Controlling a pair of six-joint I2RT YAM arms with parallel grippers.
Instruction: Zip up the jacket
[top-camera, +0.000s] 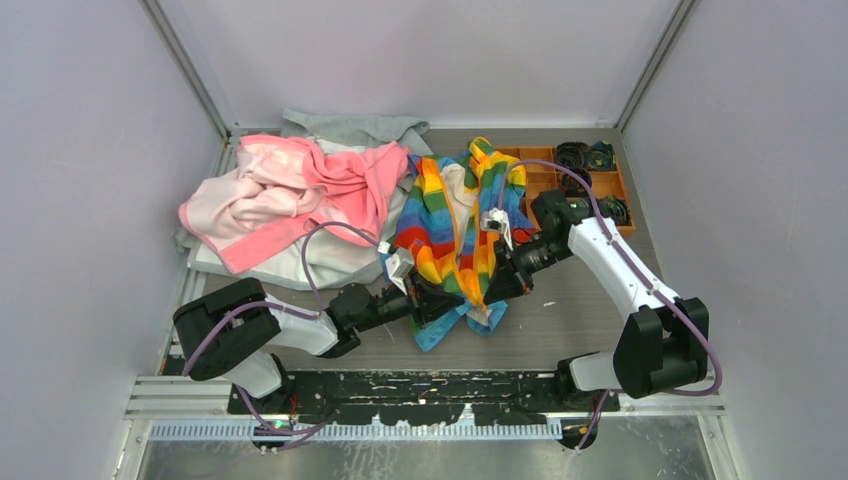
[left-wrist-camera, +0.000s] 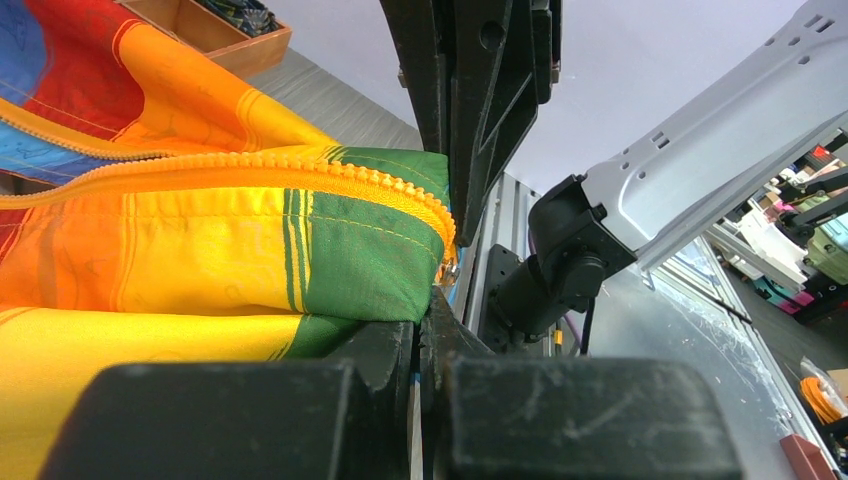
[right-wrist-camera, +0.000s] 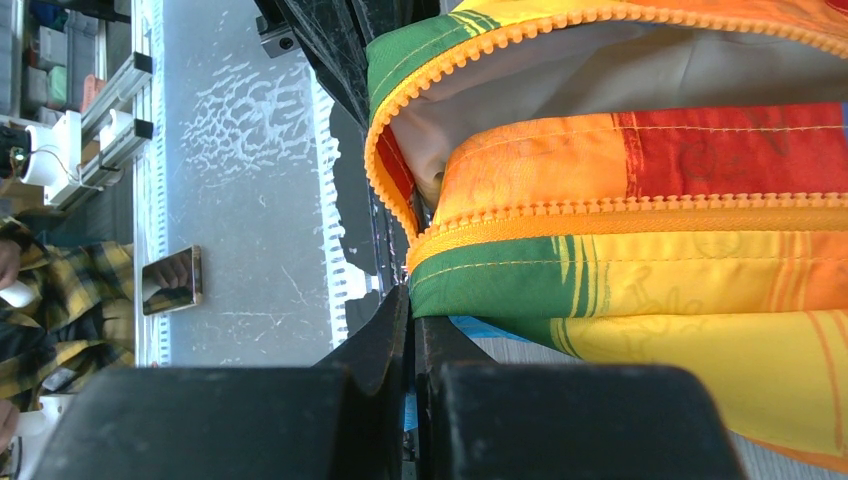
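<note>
The rainbow-striped jacket (top-camera: 440, 225) lies with its front open, its hem toward me. In the left wrist view, the orange zipper teeth (left-wrist-camera: 290, 168) run along the green-cornered edge and bend down at the hem, where a small metal piece (left-wrist-camera: 449, 271) shows. My left gripper is shut at that green corner, the cloth running to its fingertips. Across the opening, my right gripper is shut on the other front's green hem corner, under its zipper edge (right-wrist-camera: 640, 207). Both grippers meet close together at the hem; the zipper's slider cannot be made out.
A pink and white garment (top-camera: 300, 190) is heaped at the left on pale cloth (top-camera: 290, 262). At the back right stands an orange-brown divided box (top-camera: 540, 180) with dark rolled items (top-camera: 580, 160). Bare table (top-camera: 570, 310) shows right of the jacket.
</note>
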